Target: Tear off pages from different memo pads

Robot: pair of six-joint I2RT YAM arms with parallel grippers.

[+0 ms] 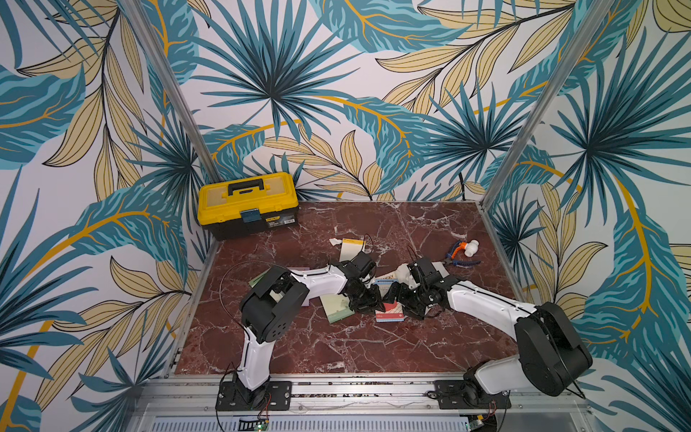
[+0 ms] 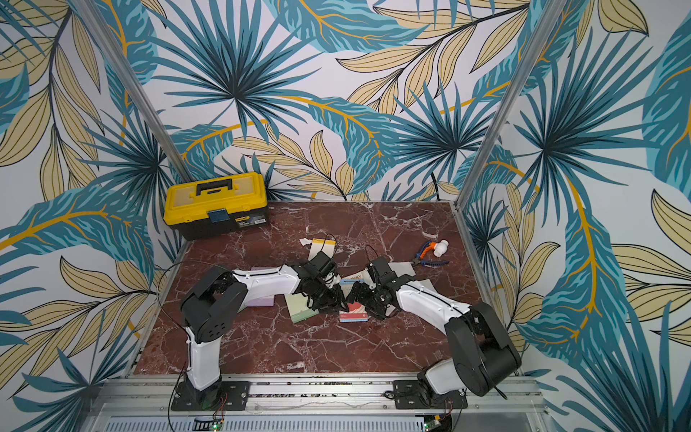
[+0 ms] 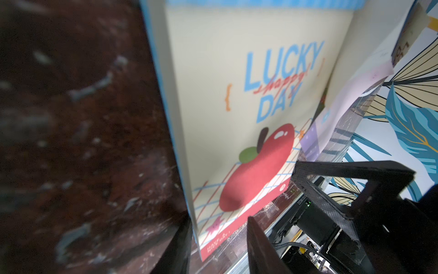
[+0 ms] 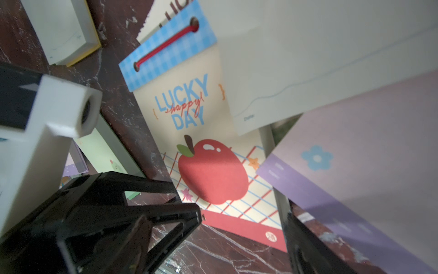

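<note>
The Lucky Day memo pad with a red apple (image 4: 213, 171) lies on the marble table, its checked blue band at the far end. In the left wrist view, my left gripper is partly open at the pad's near corner, one finger on each side of that corner; contact cannot be told. My right gripper is open wider, over the near red edge, with nothing visibly gripped. The left gripper's black fingers (image 4: 182, 212) also reach the pad's left side. A white sheet (image 4: 319, 54) and a lilac sheet with a blue flower (image 4: 365, 150) overlap its right side.
A green pad (image 1: 336, 308) is left of the apple pad; a yellow-edged pad (image 1: 351, 250) sits behind. Pliers (image 1: 460, 260) lie at the right, and a yellow toolbox (image 1: 248, 205) stands back left. Bare table (image 1: 324, 352) runs along the front.
</note>
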